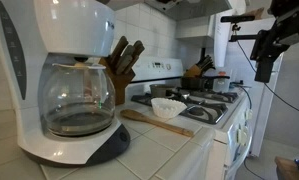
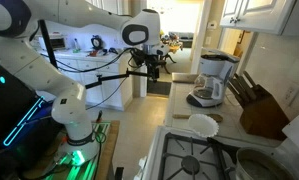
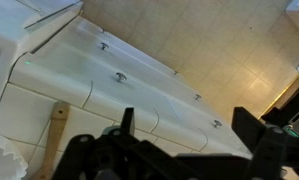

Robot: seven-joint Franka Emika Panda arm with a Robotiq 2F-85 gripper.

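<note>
My gripper is open, with nothing between its fingers. In the wrist view it hangs over the counter's front edge, with drawer fronts and floor below. A white paper coffee filter (image 1: 167, 107) rests on the tiled counter, and a wooden utensil (image 1: 157, 122) lies beside it. Both show at the left of the wrist view, the filter (image 3: 3, 160) cut off by the frame edge and the utensil (image 3: 55, 135) more inward, clear of my fingers. A white coffee maker (image 2: 206, 88) with a glass carafe (image 1: 77, 100) stands further along the counter.
Behind the counter stands a wooden knife block (image 1: 120, 80). The stove (image 2: 185, 158) adjoins the counter, with a large pot (image 2: 259, 168) at its side. Upper cabinets (image 2: 257, 18) overhang the back. Open floor (image 3: 214, 45) lies in front of the drawers.
</note>
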